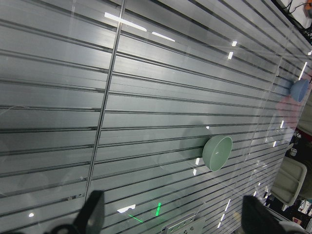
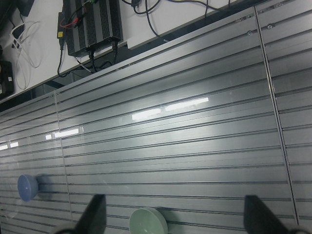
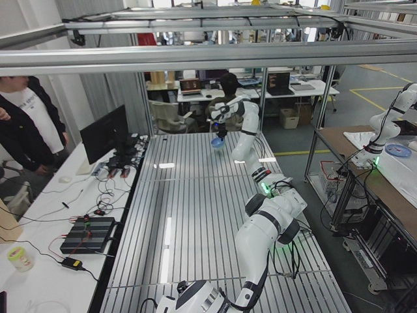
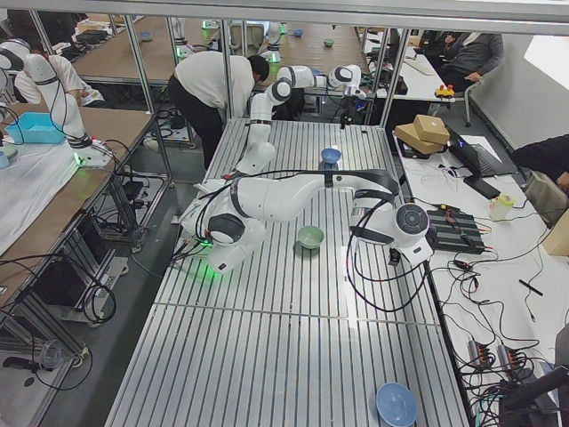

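Note:
In the camera left view, a gripper [image 3: 220, 132] is at a blue bowl [image 3: 217, 143] near the far end; whether it grips it is unclear. The camera right view shows a green bowl [image 4: 310, 237] mid-table, a blue bowl [image 4: 330, 155] behind and another blue bowl [image 4: 396, 406] in front. In the left wrist view, my left gripper is open and empty above the table, with the green bowl [image 1: 217, 153] below. My right gripper is also open, with the green bowl [image 2: 147, 222] and a blue bowl [image 2: 27, 187] in its view.
The slatted metal table [image 3: 182, 215] has much bare surface. A side desk [image 3: 45, 274] carries a monitor, cables and a black box [image 3: 88, 235]. Aluminium frame bars [image 3: 208, 55] run overhead, and people stand or sit around the table.

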